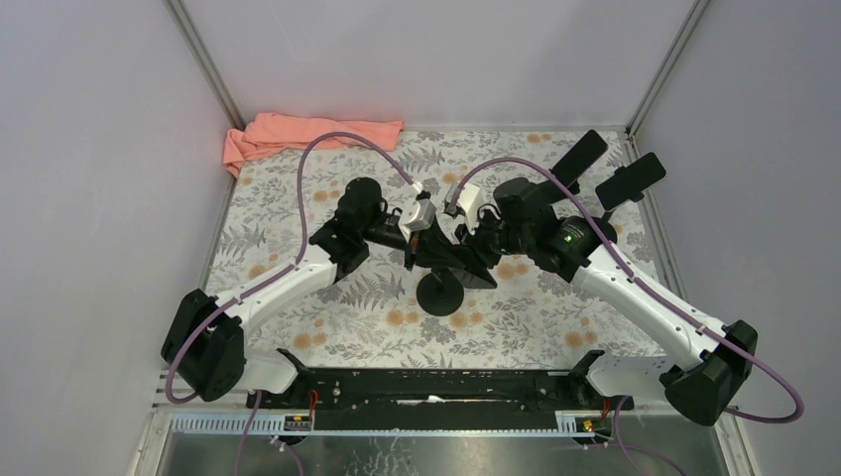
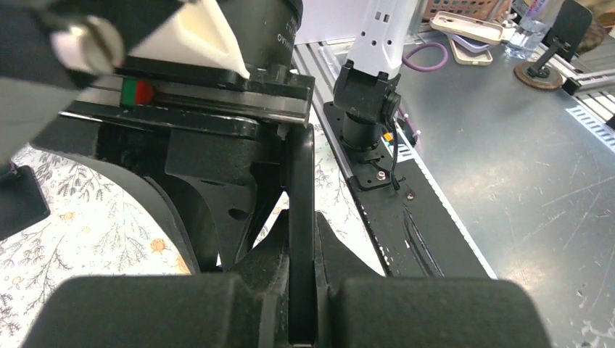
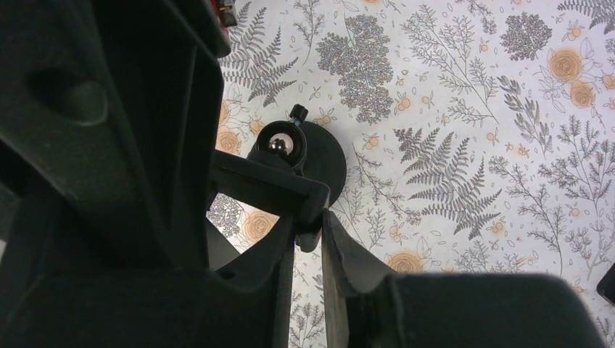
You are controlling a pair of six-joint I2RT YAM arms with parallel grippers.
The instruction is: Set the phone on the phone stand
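Over the round phone stand [image 1: 439, 297], at the middle of the mat, my two grippers meet. My left gripper [image 1: 437, 256] is shut on the dark phone [image 1: 476, 280], which appears edge-on between its fingers in the left wrist view [image 2: 302, 254]. My right gripper [image 1: 473, 242] is right beside it; in the right wrist view its fingertips [image 3: 331, 239] are close around a black bar [image 3: 261, 181] of the stand, and I cannot tell if they grip it. The stand's top is largely hidden under the grippers.
A pink cloth [image 1: 307, 132] lies along the back left. Two other black phones [image 1: 577, 159] [image 1: 632, 178] rest on stands at the back right. The left part of the mat is clear.
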